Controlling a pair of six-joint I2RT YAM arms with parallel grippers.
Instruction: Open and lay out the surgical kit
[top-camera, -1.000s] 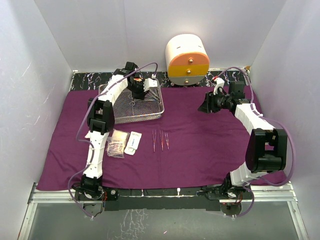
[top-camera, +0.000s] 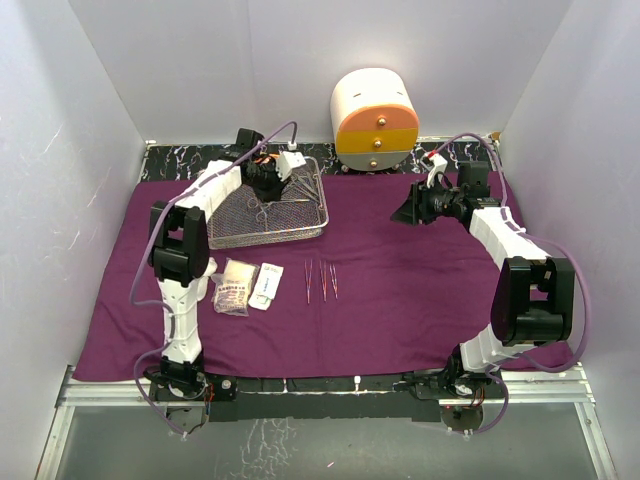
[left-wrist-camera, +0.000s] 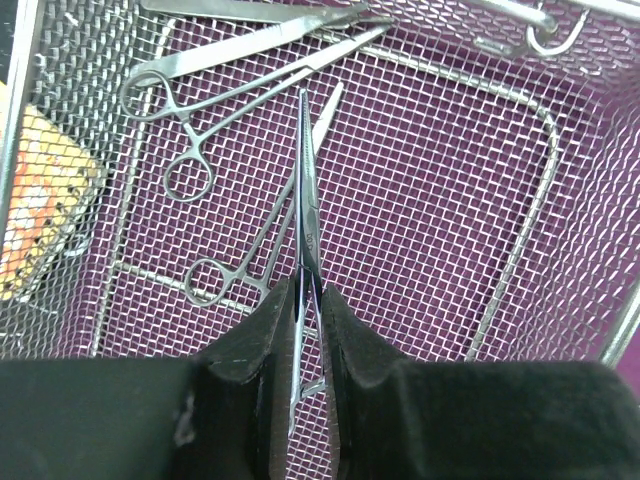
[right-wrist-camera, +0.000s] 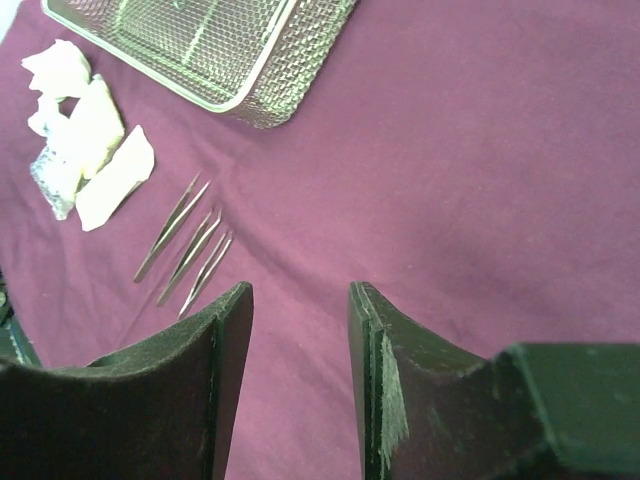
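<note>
My left gripper (top-camera: 270, 190) is over the wire instrument basket (top-camera: 268, 238); in the left wrist view its fingers open to let go of a long steel instrument (left-wrist-camera: 306, 200), upright in the picture. Under it lie a scissor-handled clamp (left-wrist-camera: 240, 275), another (left-wrist-camera: 185, 115) and flat steel pieces (left-wrist-camera: 235, 45). On the purple cloth lie three tweezers (right-wrist-camera: 190, 250) in a row and white packets (right-wrist-camera: 110, 185) with a bagged pack (top-camera: 232, 290). My right gripper stands open and empty above the cloth at the right.
A rounded cabinet with coloured drawers (top-camera: 375, 130) stands at the back centre. The cloth (top-camera: 390, 300) is clear in the middle and front right. Walls bound both sides.
My left arm has shifted slightly left and its gripper now sits a little higher over the basket's back middle. The right arm looks almost unchanged.
</note>
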